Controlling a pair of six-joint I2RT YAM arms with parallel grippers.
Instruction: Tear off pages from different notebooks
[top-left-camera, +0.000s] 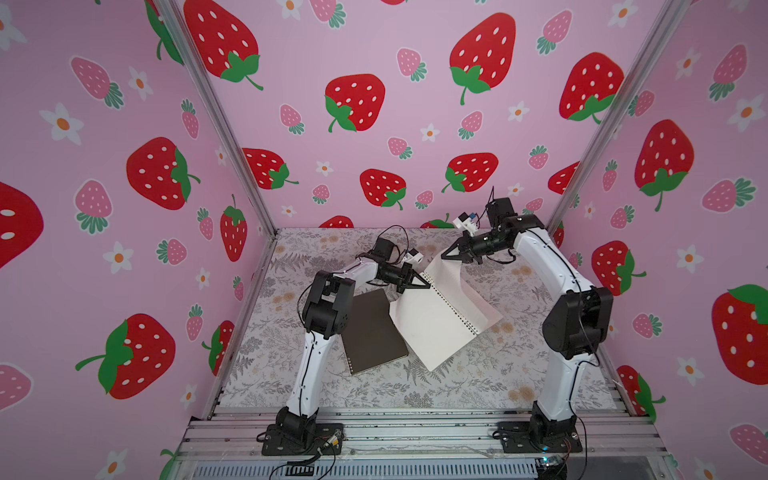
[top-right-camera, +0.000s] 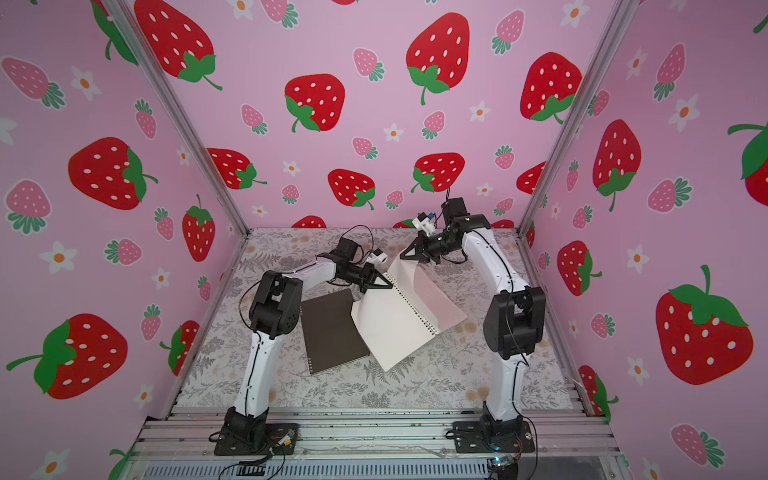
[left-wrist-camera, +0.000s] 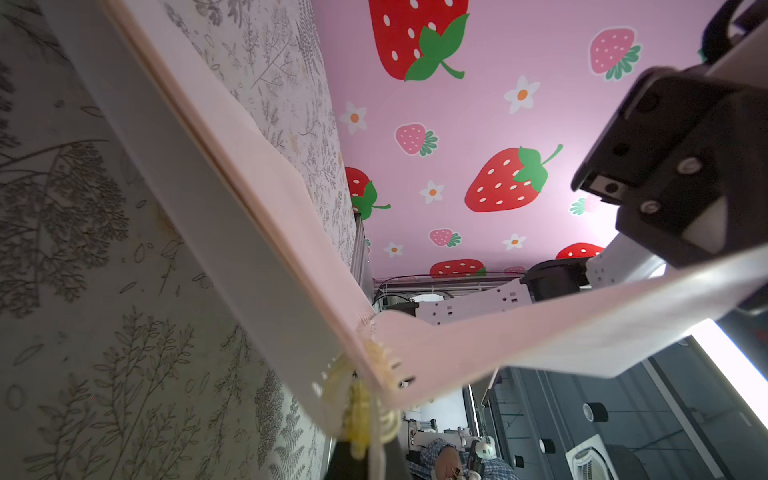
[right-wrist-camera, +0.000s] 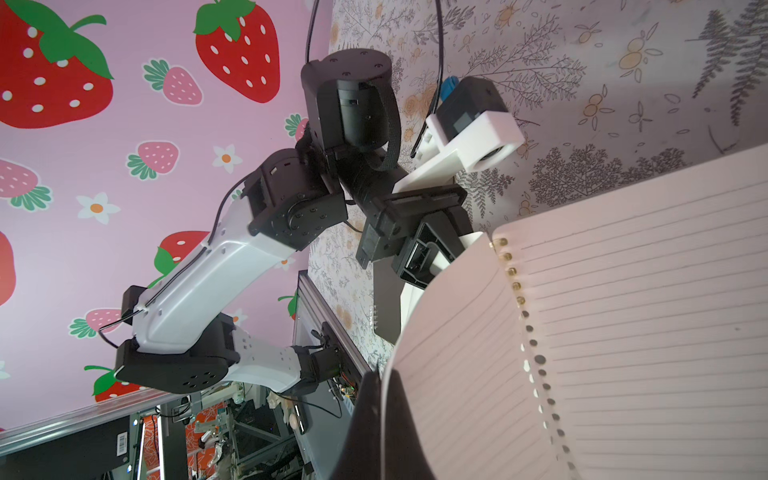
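Observation:
An open spiral notebook with white pages lies askew mid-table, its spiral running diagonally. My left gripper is shut on the notebook at the top end of the binding; in the left wrist view the spiral fills the space at its fingertips, blurred. My right gripper is raised to the upper right, shut on a page that curves up from the binding. In the right wrist view punched holes run along that page beside the spiral edge. A dark notebook lies to the left.
Patterned table top is clear around the notebooks, at the front and both sides. Strawberry-print walls and metal rails enclose the table. Each arm reaches in from the front edge.

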